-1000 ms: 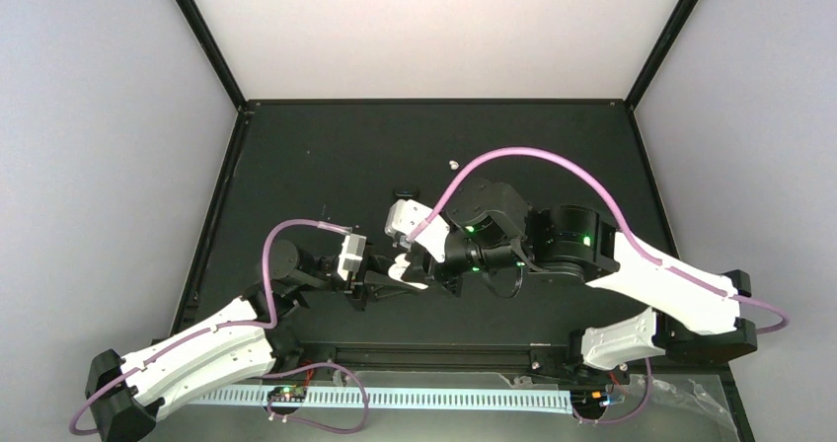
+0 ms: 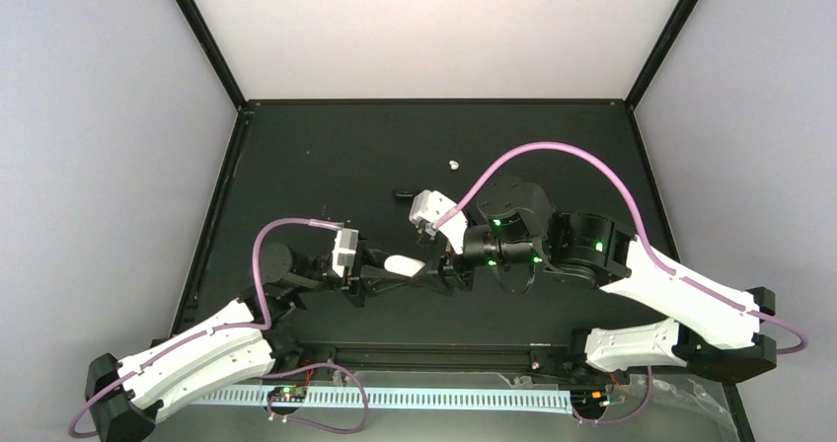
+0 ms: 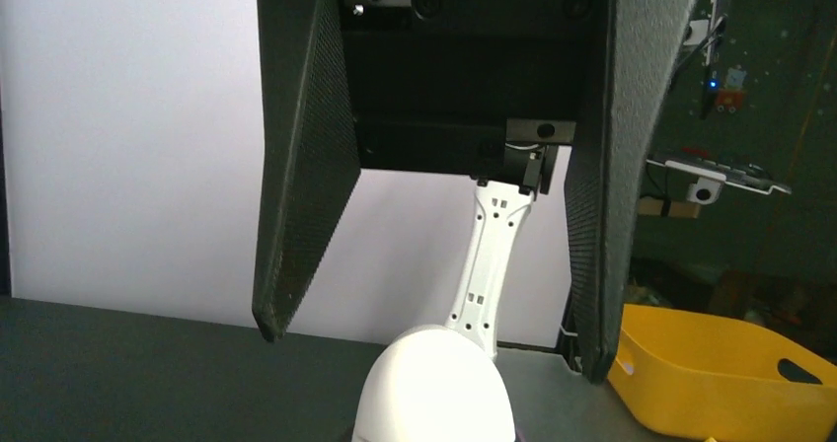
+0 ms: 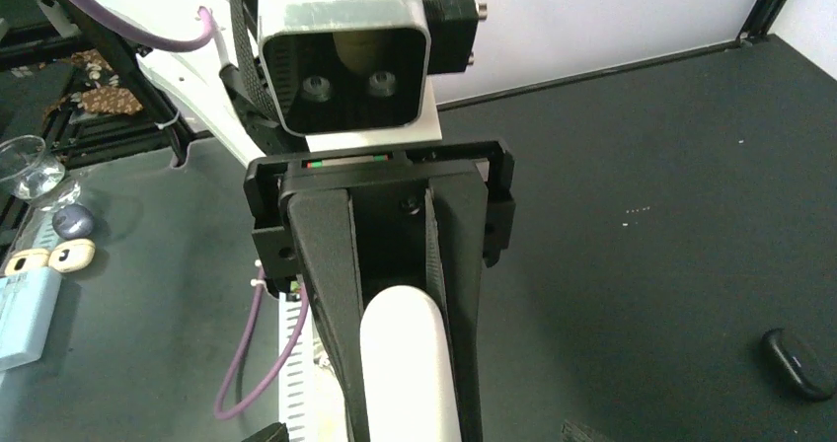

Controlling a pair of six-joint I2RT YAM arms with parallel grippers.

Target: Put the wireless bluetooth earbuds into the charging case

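The white charging case point(image 2: 402, 265) is held above the table between the fingers of my left gripper, which is shut on it. Its outside is smooth and rounded; no opening into it shows. From the right, my right gripper point(image 2: 437, 274) faces the case with its fingers apart. In the left wrist view its two fingers point(image 3: 301, 166) stand wide, beyond the case's near end, nothing gripped between them. One small white earbud point(image 2: 454, 165) lies on the dark table toward the back. No second loose earbud shows on the table in the top view.
A small black object point(image 2: 404, 194) sits on the table behind the grippers. In the right wrist view a pale blue box point(image 4: 25, 314), cream pieces point(image 4: 72, 256) and a glass point(image 4: 30, 171) lie far left. A yellow basket point(image 3: 730, 373) stands far right in the left wrist view.
The right gripper drew back to the right from the case. The left arm has shifted slightly left, still holding the case.
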